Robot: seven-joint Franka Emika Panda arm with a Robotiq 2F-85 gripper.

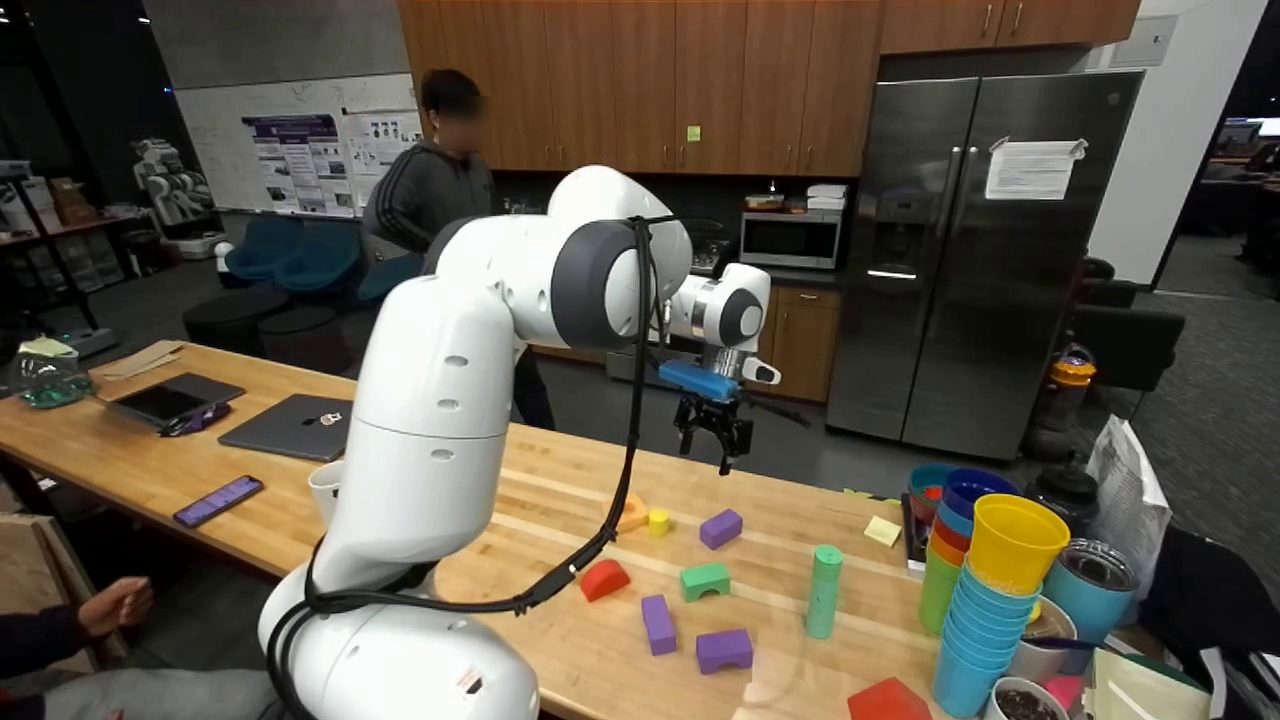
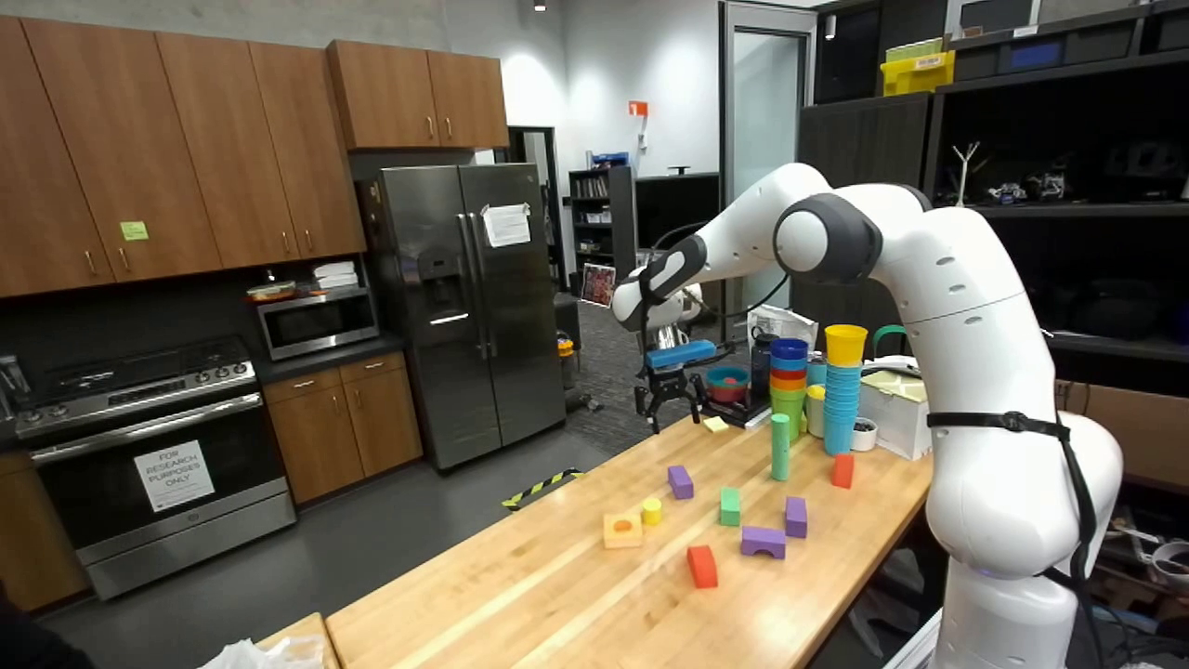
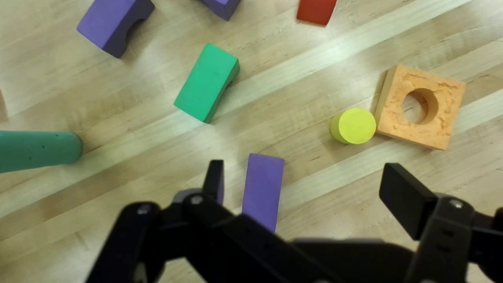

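Observation:
My gripper stands open above the table's far side, nothing between its fingers. Below it in the wrist view lies a purple block (image 3: 264,188), partly covered by the black gripper body. Up and to the right, a yellow cylinder (image 3: 354,126) is close beside an orange square block with a round hole (image 3: 415,107). A green arch block (image 3: 207,82) lies toward the upper left. Two purple arch blocks (image 1: 725,650) (image 1: 659,624) and a red half-round block (image 1: 603,580) rest nearer the arm's base. The tall green cylinder (image 1: 824,592) stands upright on the right.
Stacked blue cups (image 1: 975,636) topped by a yellow cup (image 1: 1017,542) crowd the table's right end, with bowls behind. A red block (image 1: 889,700) lies at the front edge. A laptop (image 1: 288,426) and phone (image 1: 218,502) occupy the left. A person stands behind the table.

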